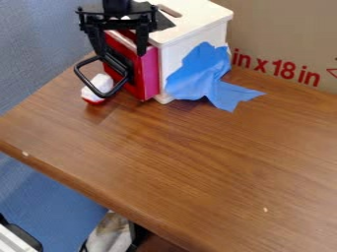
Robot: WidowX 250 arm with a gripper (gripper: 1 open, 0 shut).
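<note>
My black gripper is at the upper left, in front of a white and pink box with a red front section. A dark looped frame sticks out from the red part, beside a small white and red object on the table. Whether anything is held between the fingers is unclear. A crumpled blue cloth rests against the box's right side and spreads onto the wooden table.
A cardboard panel with red printing stands behind at the right. The table's front and right are clear. Its left edge drops to a blue floor, with some objects below at the lower left.
</note>
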